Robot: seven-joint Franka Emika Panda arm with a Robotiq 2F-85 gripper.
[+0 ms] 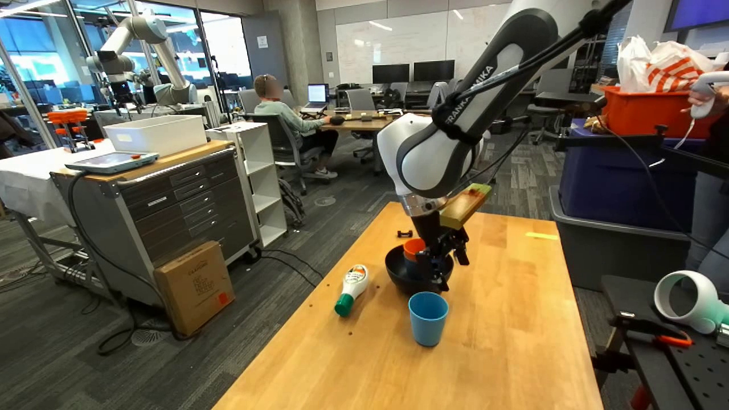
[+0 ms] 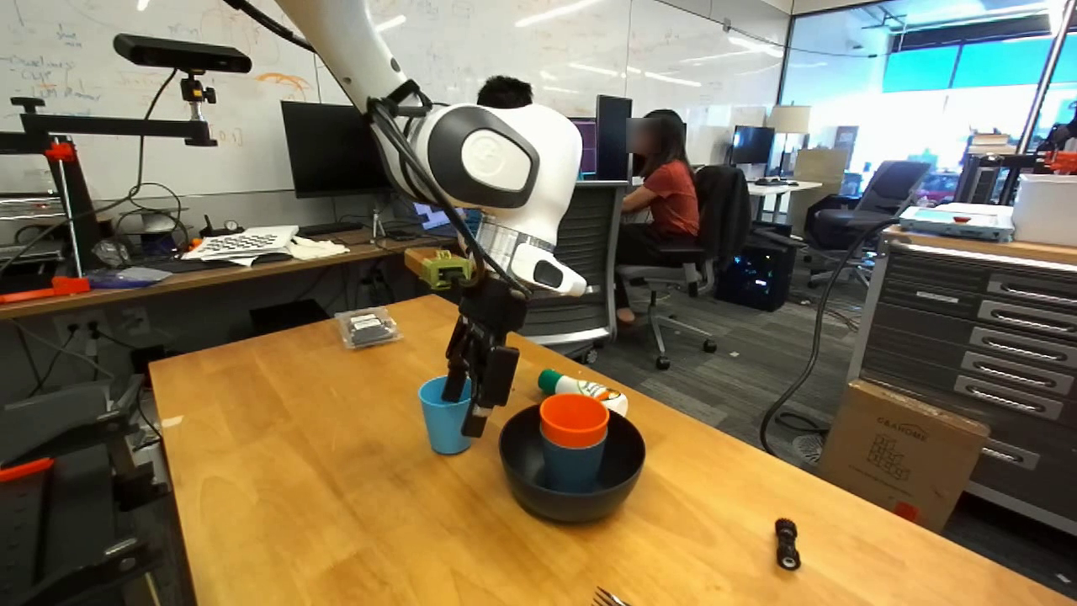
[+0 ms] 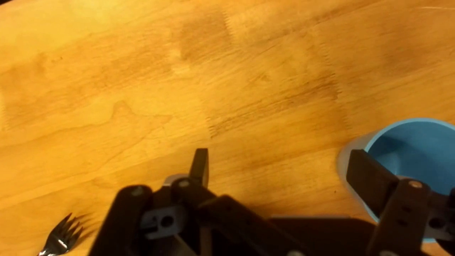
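My gripper stands open with only bare tabletop showing between its fingers. In the wrist view the right finger [image 3: 369, 179] overlaps the rim of a light blue cup [image 3: 420, 149]; whether they touch I cannot tell. The same upright cup [image 1: 428, 321] stands in front of the black bowl [image 1: 400, 278] in exterior view 1. Exterior view 2 shows my fingers partly in front of the blue cup [image 2: 444, 426]. An orange cup [image 2: 575, 419] sits nested in a darker blue cup [image 2: 573, 465] inside the black bowl [image 2: 520, 475].
A white bottle with a green cap [image 1: 352, 289] lies left of the bowl. A fork [image 3: 62, 234] and a small black flashlight-like object [image 2: 787, 544] lie on the table. Near the far edge in exterior view 2 is a clear packet [image 2: 368, 327]. The table's front is clear.
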